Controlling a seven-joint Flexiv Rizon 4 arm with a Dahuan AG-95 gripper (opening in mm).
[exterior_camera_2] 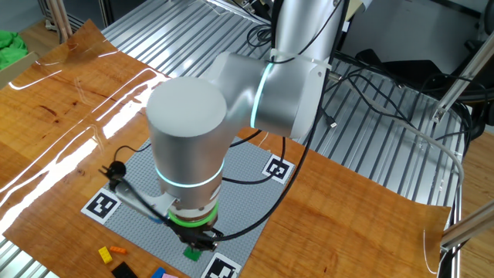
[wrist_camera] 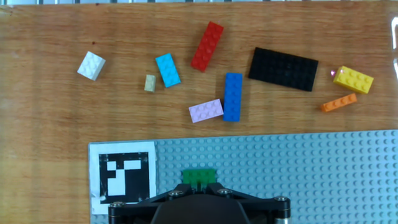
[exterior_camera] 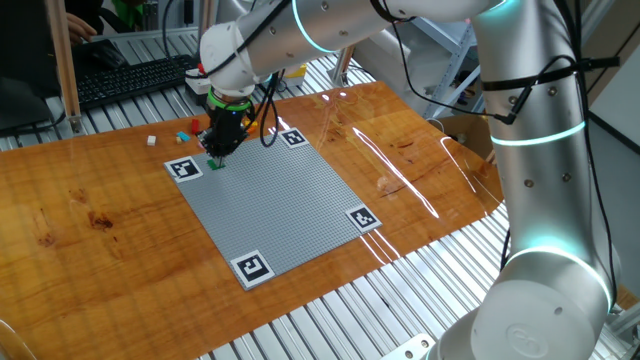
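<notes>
A green brick (wrist_camera: 199,177) sits on the grey baseplate (wrist_camera: 280,162), close to its edge and beside a black-and-white marker. In the wrist view my gripper reaches the near side of this brick, its fingertips close to or touching it. The dark gripper body covers the brick's near part, so whether the fingers are closed on it is unclear. Exterior view 1 has the gripper (exterior_camera: 216,158) low over the same corner of the plate, with a bit of the green brick (exterior_camera: 214,165) showing. In exterior view 2 the green brick (exterior_camera_2: 192,253) peeks out below the wrist.
Loose bricks lie on the wood beyond the plate: white (wrist_camera: 91,65), light blue (wrist_camera: 168,70), beige (wrist_camera: 150,83), red (wrist_camera: 207,46), pink (wrist_camera: 206,111), blue (wrist_camera: 232,97), black (wrist_camera: 283,69), yellow (wrist_camera: 353,79) and orange (wrist_camera: 339,102). Most of the baseplate is bare.
</notes>
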